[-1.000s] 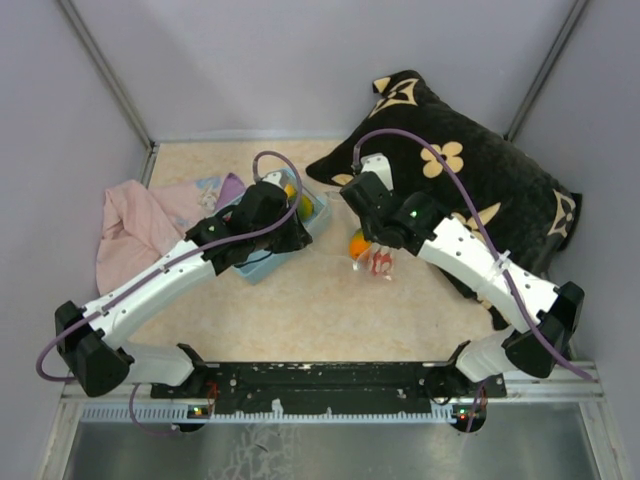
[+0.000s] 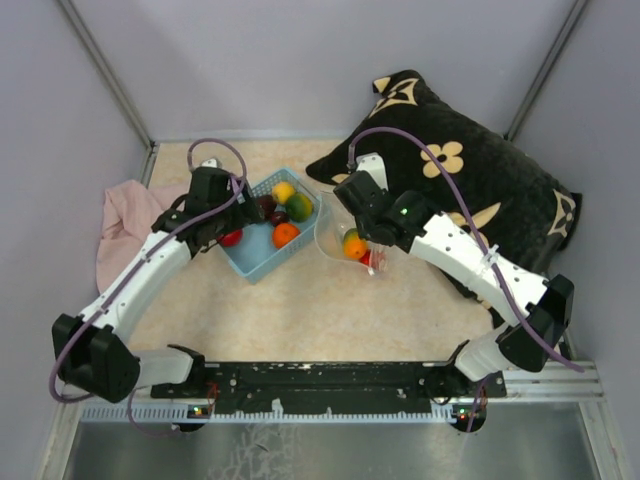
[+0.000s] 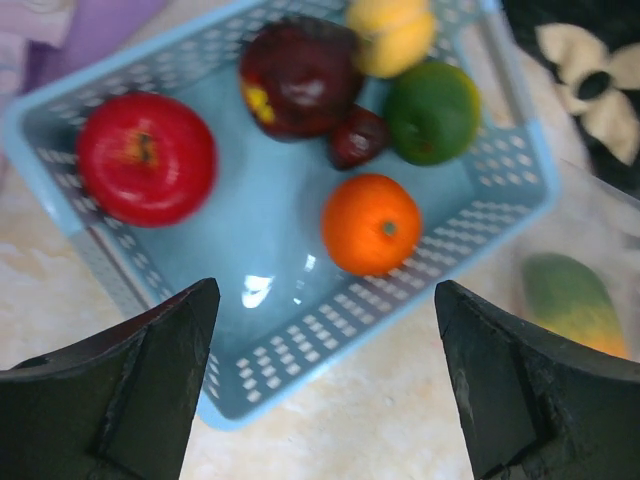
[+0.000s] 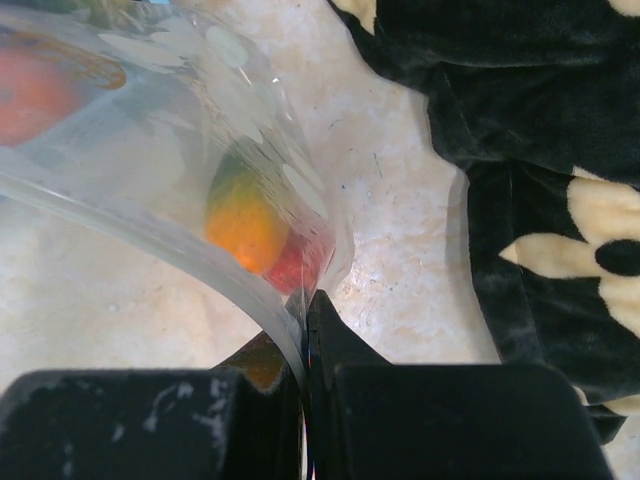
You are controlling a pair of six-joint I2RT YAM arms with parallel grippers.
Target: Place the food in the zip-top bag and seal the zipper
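My left gripper is open above the blue basket (image 3: 258, 395), nothing between its fingers. Inside the basket lie a red fruit (image 3: 146, 160), an orange (image 3: 371, 224), a dark red fruit (image 3: 303, 76), a small dark one (image 3: 357, 138), a green fruit (image 3: 432, 112) and a yellow one (image 3: 392, 34). The clear zip bag (image 4: 160, 225) hangs open-mouthed, its edge pinched by my right gripper, which is shut on it. A green-orange mango (image 4: 243, 222) and something red (image 4: 296, 262) rest inside the bag.
A black flowered cushion (image 2: 455, 150) fills the back right, close to the bag. A pink cloth (image 2: 128, 225) lies left of the basket. The table's front (image 2: 300, 320) is clear.
My left gripper has moved left, from near the bag to over the basket, uncovering the fruit there. My right gripper has shifted slightly left and the bag's mouth looks wider.
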